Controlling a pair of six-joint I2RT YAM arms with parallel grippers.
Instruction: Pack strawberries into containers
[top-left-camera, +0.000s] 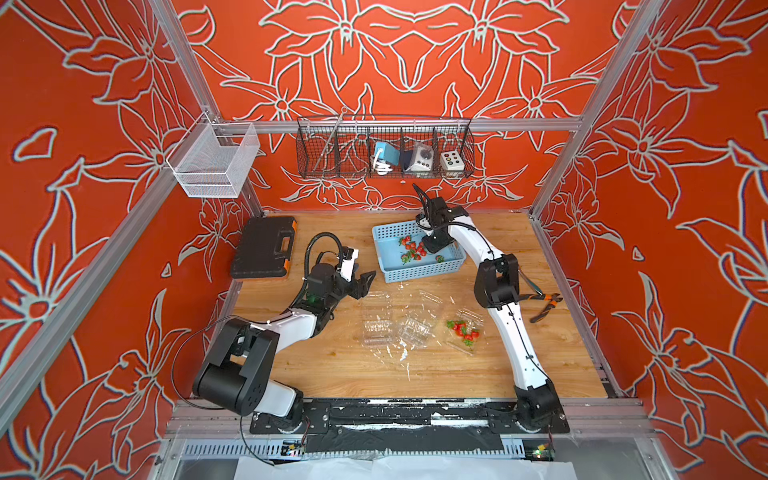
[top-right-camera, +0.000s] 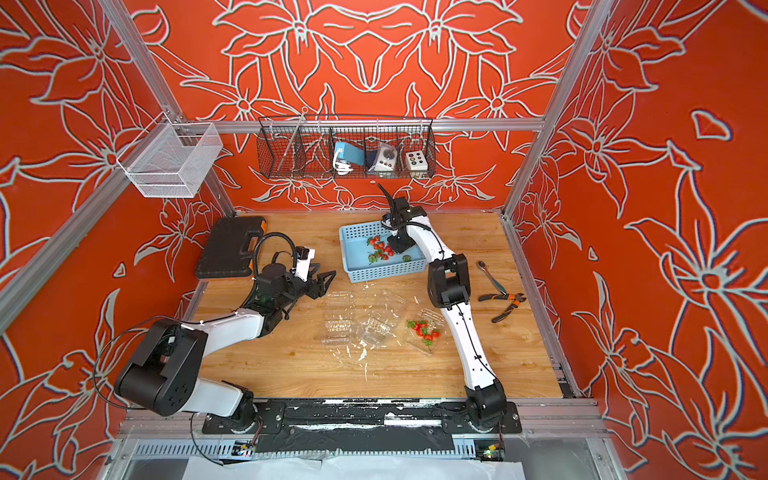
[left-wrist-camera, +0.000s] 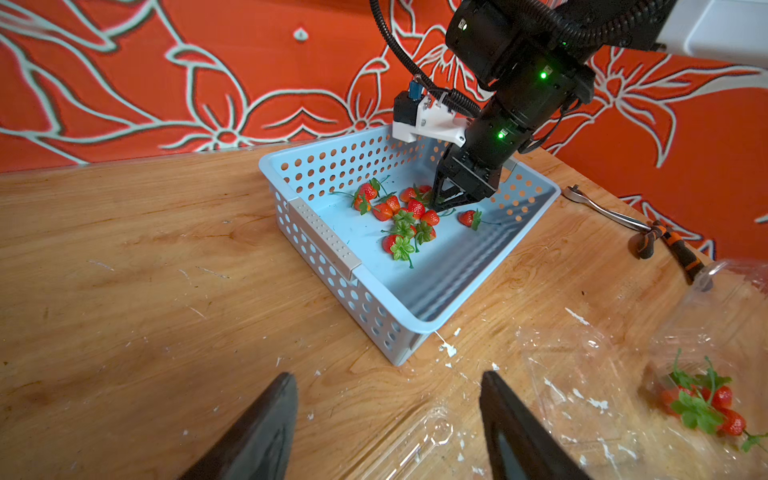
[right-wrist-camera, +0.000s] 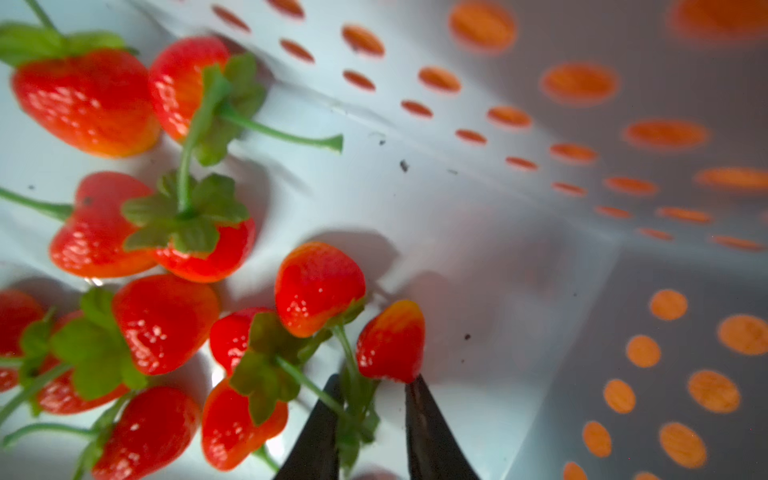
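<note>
My right gripper is inside the blue basket (left-wrist-camera: 384, 300), part open around green leaves and a stem, with a small strawberry (right-wrist-camera: 392, 340) just beyond its right fingertip. I see no firm grip on the fruit. More red strawberries (right-wrist-camera: 164, 324) lie heaped on the basket floor to the left. The left gripper stands open above the table with nothing between its fingers. Several strawberries (top-left-camera: 465, 329) fill a clear container at the right. Empty clear containers (top-left-camera: 414, 329) lie to its left.
Pliers (top-left-camera: 547, 306) rest on the table at the right, beyond the right arm. A black case (top-left-camera: 257, 246) lies at the back left. A wire rack (top-left-camera: 320, 152) hangs on the back wall. Bare wood shows left of the basket.
</note>
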